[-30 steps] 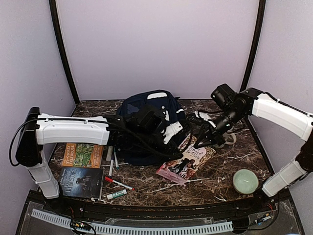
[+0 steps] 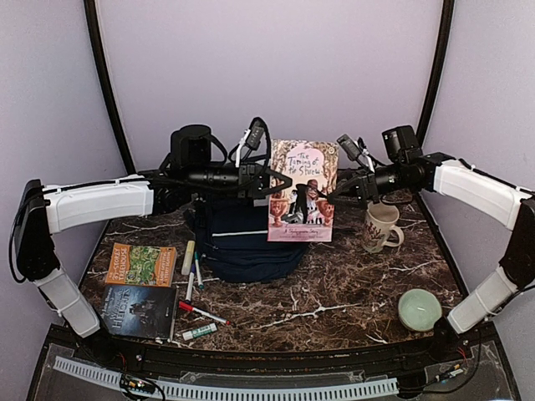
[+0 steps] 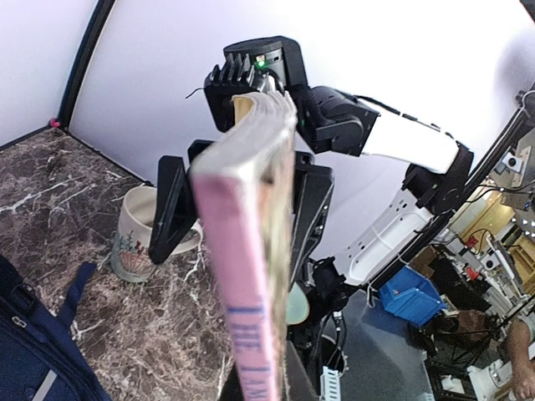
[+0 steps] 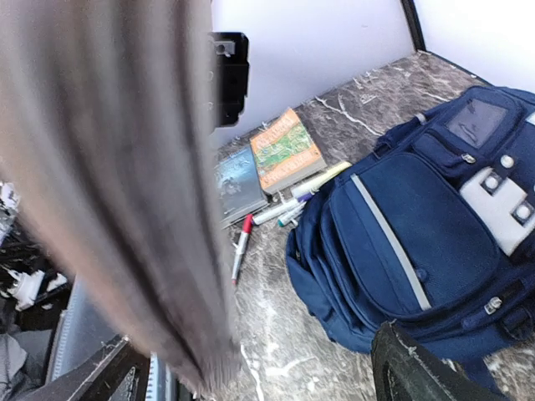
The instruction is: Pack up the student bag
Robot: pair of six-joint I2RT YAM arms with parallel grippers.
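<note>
A pink book [image 2: 303, 209] is held upright above the table, its front cover facing the top view. My left gripper [image 2: 284, 180] is shut on its left edge. In the left wrist view the book's pink spine [image 3: 238, 276] runs up from between the fingers. At the right edge of the cover, my right gripper [image 2: 334, 196] stands open. Its fingers straddle the book's far end in the left wrist view, and the blurred book [image 4: 142, 184] looms close in the right wrist view. Behind the book, the navy backpack [image 2: 251, 251] is partly hidden.
Two books, an orange one [image 2: 150, 264] and a dark one [image 2: 138, 312], lie at the left front. Beside them are several markers, including a red one [image 2: 205, 312]. A mug [image 2: 380, 227] and a green bowl [image 2: 420, 310] stand at right. The front middle of the table is clear.
The book has risen and turned from tilted to upright, carried by my left gripper. My right gripper, open, has moved up and slightly left beside it.
</note>
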